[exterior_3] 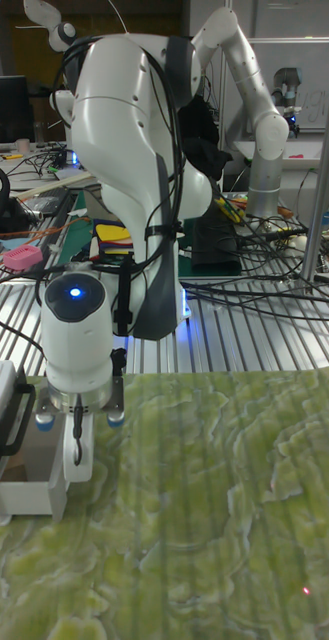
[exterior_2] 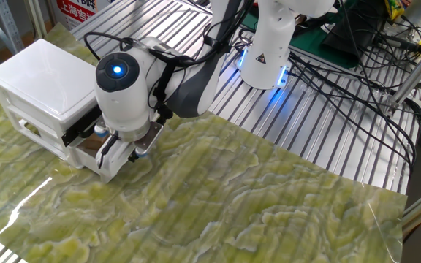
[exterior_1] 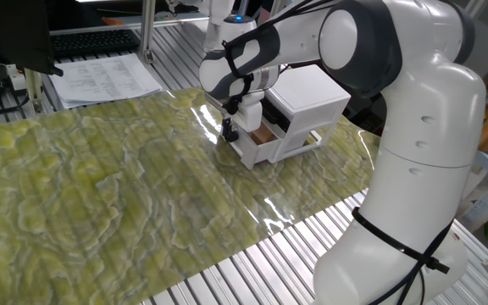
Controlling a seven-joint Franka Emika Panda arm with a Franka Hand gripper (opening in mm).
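Note:
A white drawer cabinet [exterior_1: 307, 93] stands on the green marbled sheet, its lower drawer [exterior_1: 267, 151] pulled partly out. Inside that drawer lies something brown [exterior_1: 263, 135]. My gripper [exterior_1: 230, 131] points down at the drawer's front end, a dark finger showing just outside the front panel. From the opposite side, in exterior view 2, the gripper [exterior_2: 120, 155] sits over the front of the drawer [exterior_2: 93, 159]. The hand and drawer front hide most of the fingers, so their spacing and any grip on the panel cannot be made out.
The green sheet [exterior_2: 218, 197] is bare in front of the drawer. Papers [exterior_1: 104, 80] and a keyboard [exterior_1: 91, 42] lie beyond its edge in exterior view 1. Black cables [exterior_2: 357, 109] run across the slatted table near the arm's base [exterior_2: 263, 69].

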